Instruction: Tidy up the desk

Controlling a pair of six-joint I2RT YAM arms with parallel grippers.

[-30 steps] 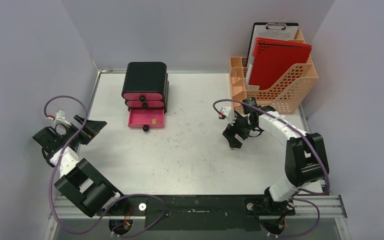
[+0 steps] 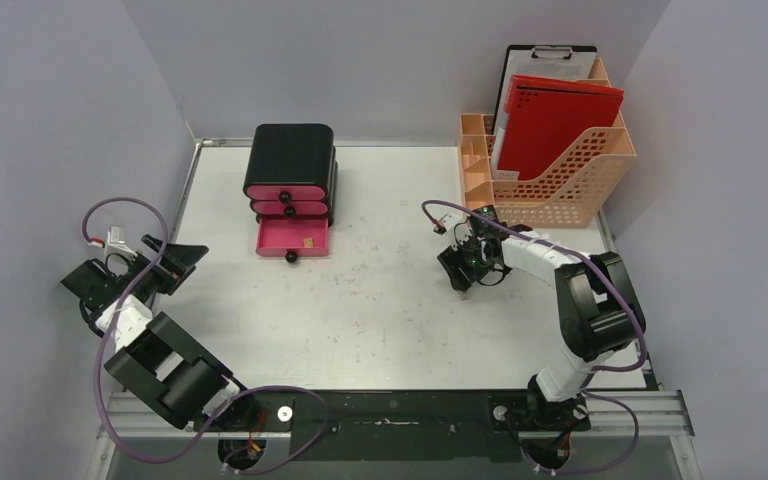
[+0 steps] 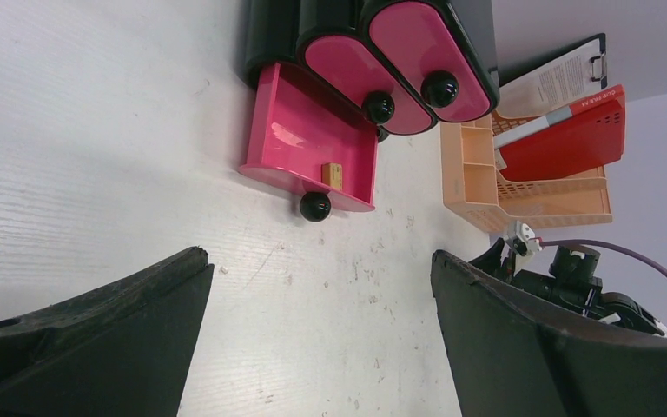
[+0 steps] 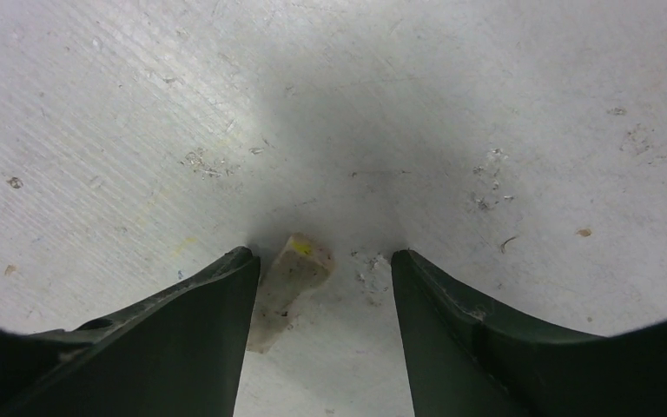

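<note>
A small pale, dirty block lies on the desk between the fingers of my right gripper, which hovers low over it, part open, the block nearer the left finger. At the far left, my left gripper is open and empty above the desk. A black cabinet stands at the back left with its bottom pink drawer pulled out. A small tan block lies in that drawer.
A peach organizer at the back right holds a red folder and a clipboard. The middle and front of the white desk are clear.
My right gripper has moved down and slightly toward the back over the last second. My left arm has drifted very slightly. The cabinet and organizer are unchanged.
</note>
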